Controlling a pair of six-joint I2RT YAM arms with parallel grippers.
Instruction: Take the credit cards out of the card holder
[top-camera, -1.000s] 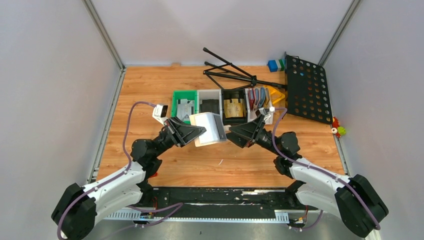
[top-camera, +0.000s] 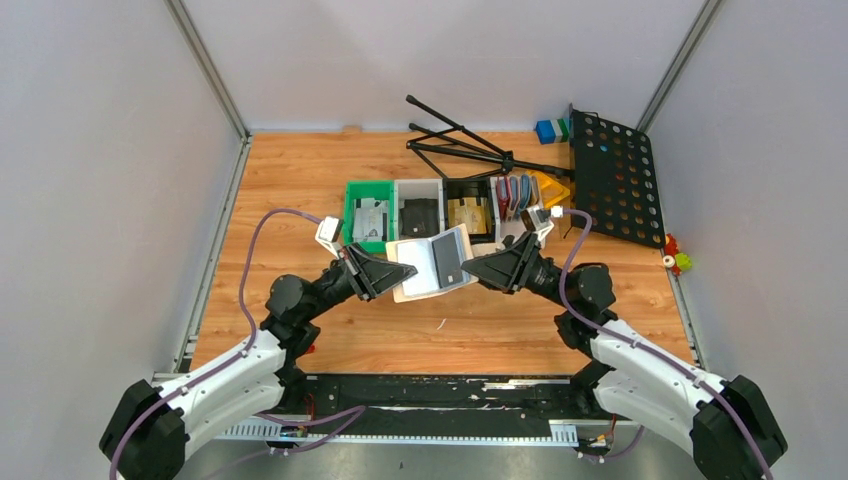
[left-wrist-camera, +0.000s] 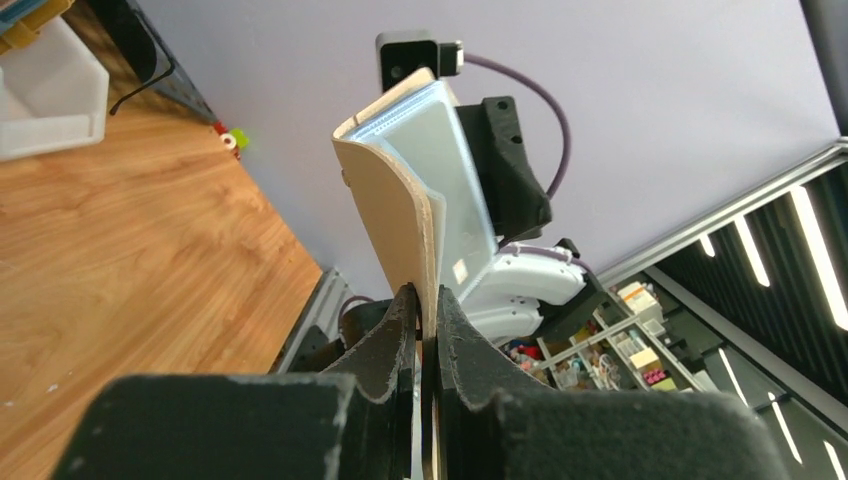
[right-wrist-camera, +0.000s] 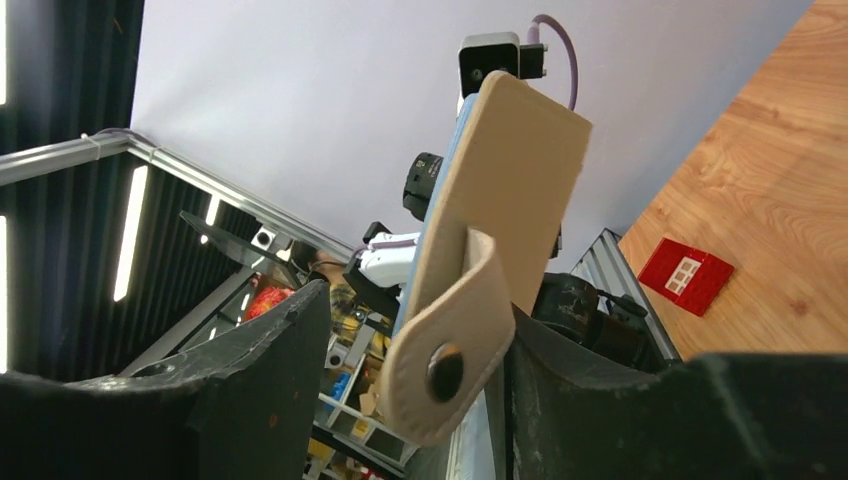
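Observation:
The beige card holder (top-camera: 405, 252) hangs in the air between both arms, spread open with its pale sleeves facing up. A grey card (top-camera: 447, 257) shows in its right-hand half. My left gripper (top-camera: 408, 272) is shut on one edge of the cover; in the left wrist view the cover (left-wrist-camera: 385, 215) passes between its fingertips. At the opposite side stands my right gripper (top-camera: 470, 267). The right wrist view shows its fingers (right-wrist-camera: 300, 345) apart, with the snap strap (right-wrist-camera: 455, 345) of the holder in the gap between them.
Behind the holder is a row of bins: a green bin (top-camera: 351, 205), a white bin, a black bin and a bin with several coloured items. A black perforated stand (top-camera: 615, 180) is at the right. On the front of the wooden table (top-camera: 440, 345) lies a red block, at the left.
The holder was partly folded, and is now open wider. Both grippers have shifted slightly right, and the right one came up to the holder's edge.

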